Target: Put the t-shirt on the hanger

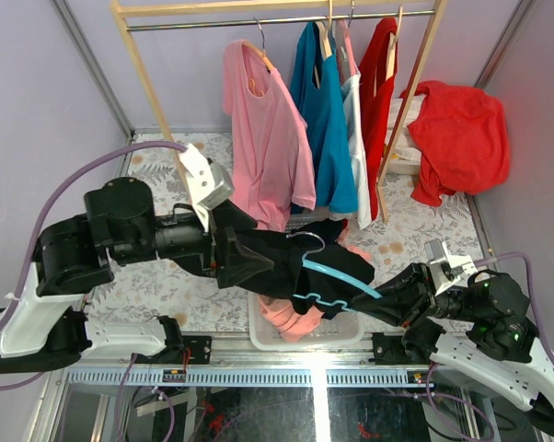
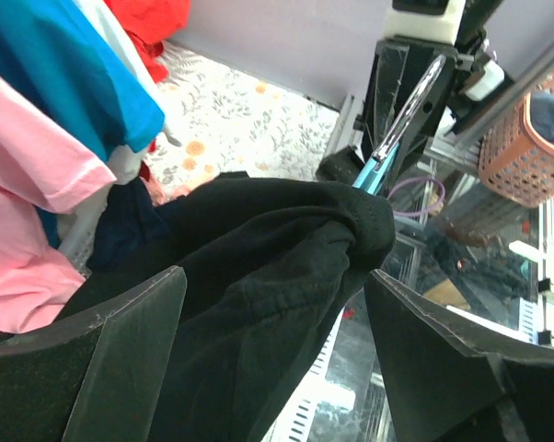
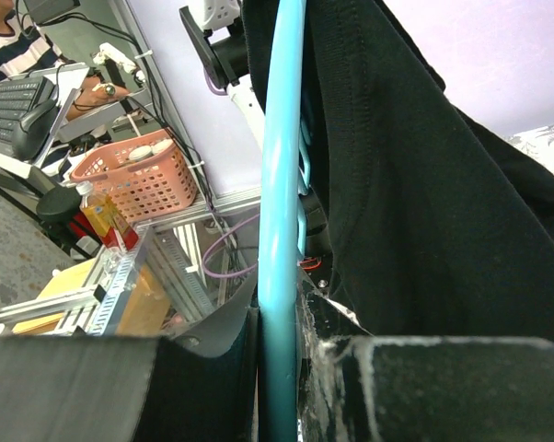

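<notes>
A light-blue hanger (image 1: 337,273) has its right end between the fingers of my right gripper (image 1: 393,311), which is shut on it; in the right wrist view the hanger bar (image 3: 279,184) rises straight up from the fingers. Black cloth, the t-shirt (image 1: 282,272), hangs around the hanger's far part and stretches toward my left gripper (image 1: 226,262). The left wrist view shows the left fingers wide apart, with the black shirt (image 2: 259,285) passing loosely between and beyond the fingers. The metal hook (image 2: 413,106) sticks out past the shirt there. The hanger's left end is hidden in cloth.
Behind, a rack (image 1: 286,22) carries a pink shirt (image 1: 266,138), a blue top (image 1: 321,120) and other garments. A red garment (image 1: 459,138) lies at the back right. Below the shirt stands a clear basket (image 1: 337,333) with salmon cloth (image 1: 291,315).
</notes>
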